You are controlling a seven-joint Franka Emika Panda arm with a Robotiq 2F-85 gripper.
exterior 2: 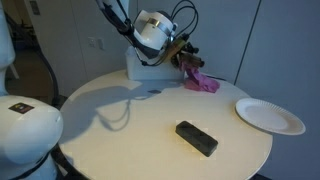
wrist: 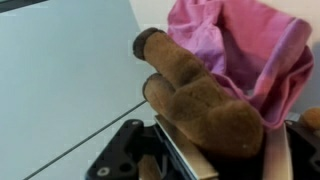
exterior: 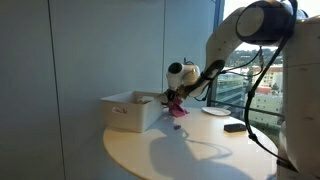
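A brown plush toy [wrist: 205,112] with pink cloth [wrist: 232,40] around it fills the middle of the wrist view. My gripper is shut on the brown plush, whose limbs stick out past the fingers. In exterior view 2 the brown toy [exterior 2: 190,60] is partly behind the gripper, and its pink cloth [exterior 2: 201,83] hangs below at the table's far side. Exterior view 1 has the gripper [exterior: 173,97] just right of the white box, with pink cloth [exterior: 178,109] under it. Whether the cloth touches the table cannot be told.
The open white box [exterior: 127,114] stands at the table's back left, with something pale inside. A white plate [exterior 2: 270,116] lies near the table's edge. A black block [exterior 2: 196,138] and a small dark item [exterior: 177,127] are on the tabletop. The table's middle is mostly clear.
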